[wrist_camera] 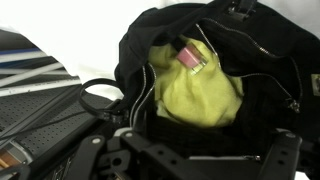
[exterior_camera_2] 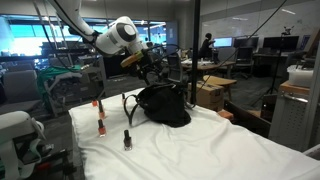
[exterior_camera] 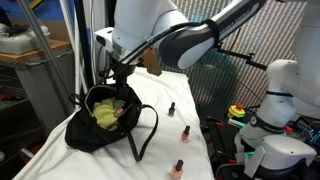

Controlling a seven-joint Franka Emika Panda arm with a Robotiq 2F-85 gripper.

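Note:
A black bag [exterior_camera: 92,133] lies on the white table with its mouth open. Yellow cloth [wrist_camera: 205,95] fills part of its inside. In the wrist view, a small bottle with pink contents and a dark cap [wrist_camera: 190,55] rests on that cloth, near the bag's rim. My gripper is over the bag's opening, its dark fingers [wrist_camera: 285,150] spread wide apart with nothing between them. Exterior view 2 shows the bag [exterior_camera_2: 168,108] from the other side, its inside hidden there.
Several small bottles stand outside the bag, among them one at the table's front [exterior_camera: 177,170], one at mid-table [exterior_camera: 185,133] and another farther back [exterior_camera: 172,109]. A strap [exterior_camera: 147,140] loops off the bag's side. In exterior view 2, the white table [exterior_camera_2: 220,150] lies bare to the right of the bag.

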